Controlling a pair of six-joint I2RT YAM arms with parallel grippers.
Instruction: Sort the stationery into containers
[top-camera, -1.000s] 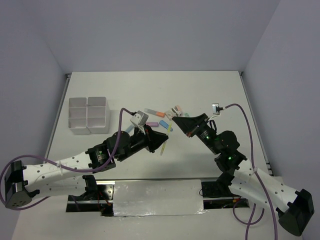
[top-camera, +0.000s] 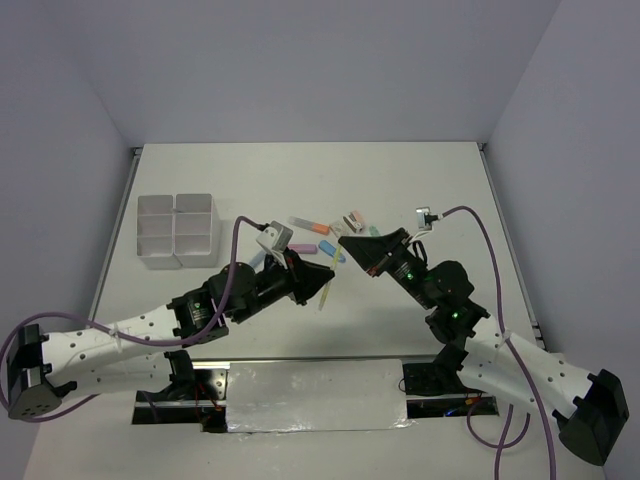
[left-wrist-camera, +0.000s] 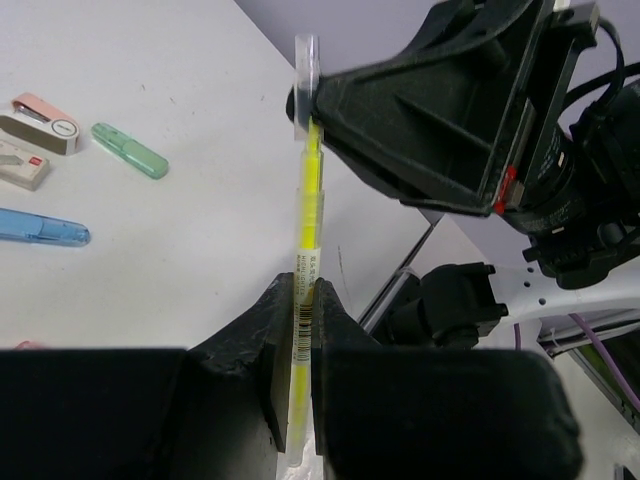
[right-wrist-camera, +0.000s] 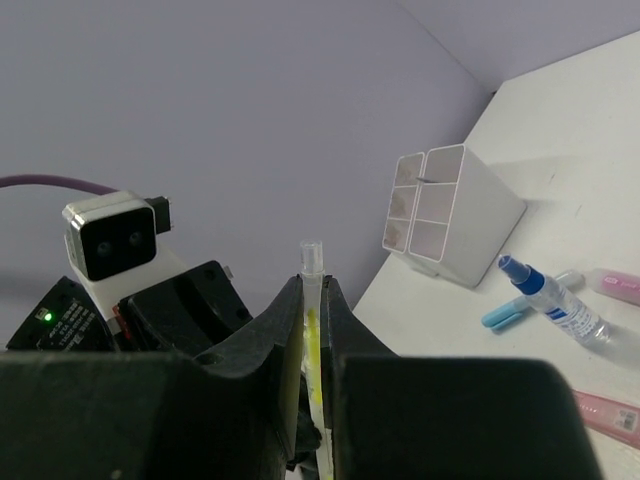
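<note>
A slim yellow highlighter (top-camera: 336, 256) is upright-tilted between my two grippers above the table. My right gripper (top-camera: 344, 242) is shut on its upper end, seen also in the left wrist view, where the highlighter (left-wrist-camera: 309, 195) runs down from those fingers. My left gripper has its fingers close on either side of the labelled lower part; whether they press on it is unclear. A white compartment box (top-camera: 178, 232) stands at the table's left, its compartments showing in the right wrist view. On the table lie a blue pen (top-camera: 328, 250) and a pink one (top-camera: 302, 248).
An orange-ended cutter (top-camera: 310, 226), a green highlighter (left-wrist-camera: 130, 150), an eraser (left-wrist-camera: 22, 165) and a pink-and-grey sharpener-like item (left-wrist-camera: 40, 122) lie behind the grippers. A clear bottle with blue cap (right-wrist-camera: 560, 300) lies near the pens. The far table is bare.
My right gripper has moved slightly left to the highlighter's upper end. The left arm has barely moved, and the table items stay where they were.
</note>
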